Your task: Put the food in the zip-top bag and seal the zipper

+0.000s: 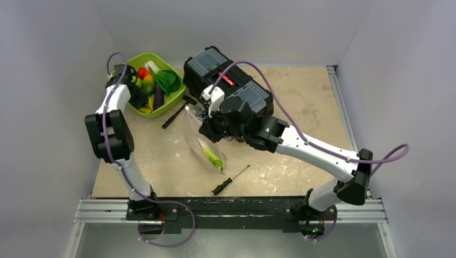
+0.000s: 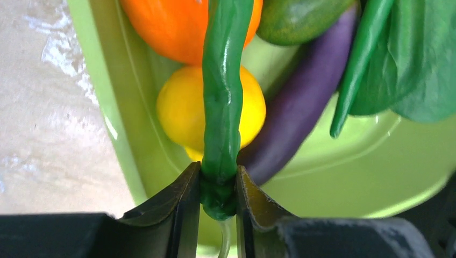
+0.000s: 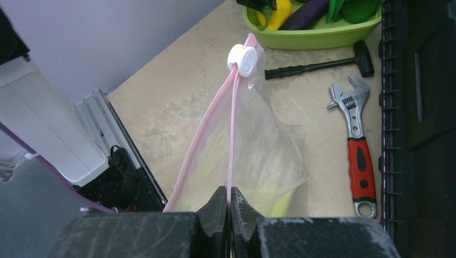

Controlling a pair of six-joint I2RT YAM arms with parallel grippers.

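Observation:
Inside the green basket, my left gripper is shut on the stem end of a long green pepper. Under the pepper sit a yellow vegetable and an orange one; a purple eggplant lies beside them. My right gripper is shut on one pink-edged lip of the clear zip top bag. Its white slider sits at the far end of the zipper, and the two lips spread apart towards me. A pale green leafy vegetable is inside the bag.
A black toolbox stands behind the right gripper. Between basket and bag lies a hammer; a red-handled wrench is beside the toolbox. A screwdriver lies in front of the bag. The right side of the table is clear.

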